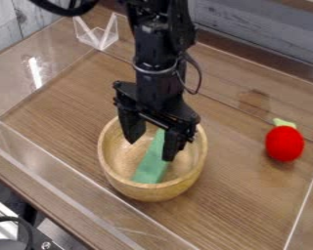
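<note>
My black gripper (pixel 152 129) reaches down from the top centre into a tan bowl (pixel 179 186), its fingers spread open on either side of the bowl's interior. A green oblong object (pixel 152 168) lies in the bowl beneath the gripper, partly hidden by its right finger. I cannot tell whether the fingers touch it.
A red tomato-like object (pixel 285 145) with a light green top sits at the right on the wooden table (pixel 55 127). The left and lower right of the table are clear. A pale wall edge runs along the back.
</note>
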